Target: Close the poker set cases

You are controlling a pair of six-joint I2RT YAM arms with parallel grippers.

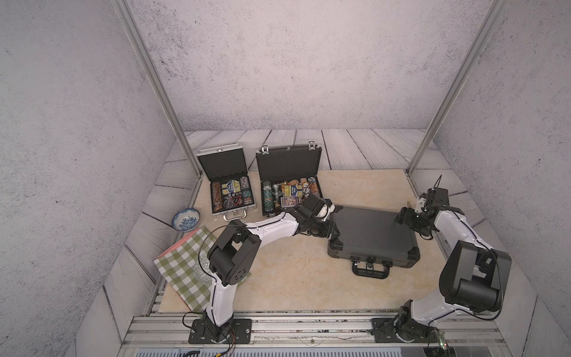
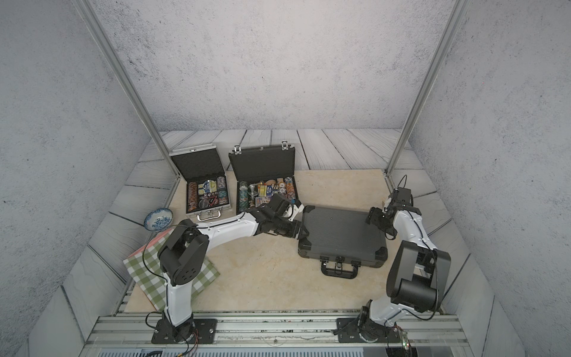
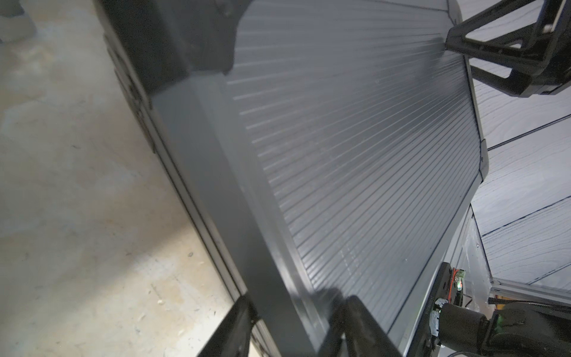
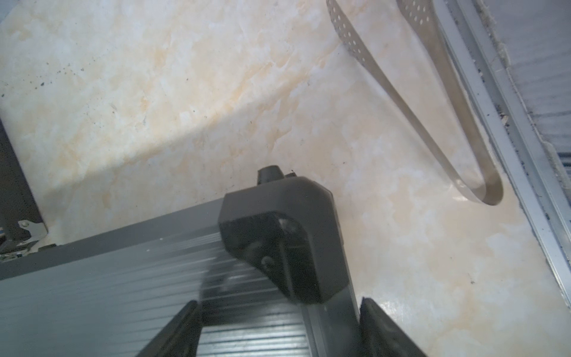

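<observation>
A large black ribbed case (image 1: 371,232) lies closed on the right of the tabletop, handle toward the front. My left gripper is at its left side, fingers part open around the top edge; whether they touch is unclear. My right gripper is part open at its far right corner, fingers over the lid and beside the edge. Two smaller cases with chips and cards, the silver-rimmed case (image 1: 221,160) and the black case (image 1: 288,160), stand with lids up at the back left; my left arm partly hides the latter in the top views.
A blue-patterned bowl (image 1: 185,219) and checked cloth (image 1: 184,267) lie at the left. Metal tongs (image 4: 410,116) lie beside the right rail (image 4: 523,148). The back right and front middle of the table (image 1: 291,279) are clear.
</observation>
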